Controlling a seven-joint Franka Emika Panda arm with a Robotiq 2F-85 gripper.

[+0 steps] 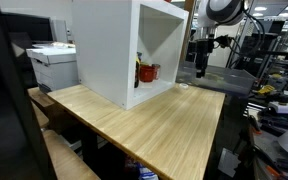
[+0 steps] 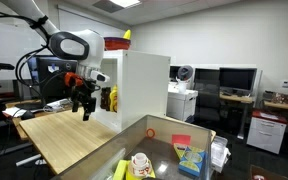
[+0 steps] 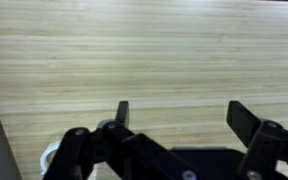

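My gripper stands open above the wooden tabletop, its two dark fingers wide apart and only bare wood visible between them. From exterior view 1, the gripper hangs over the far end of the table, and exterior view 2 has the gripper pointing down over the bare wood. A small white round thing lies at the lower left of the wrist view, partly hidden by the gripper. A red mug stands inside the white shelf box, with a dark bottle beside it.
The white shelf box rises along one side of the table. In exterior view 2, a grey bin at the front holds a white round item, a blue-and-yellow box and other toys. Most of the tabletop is clear.
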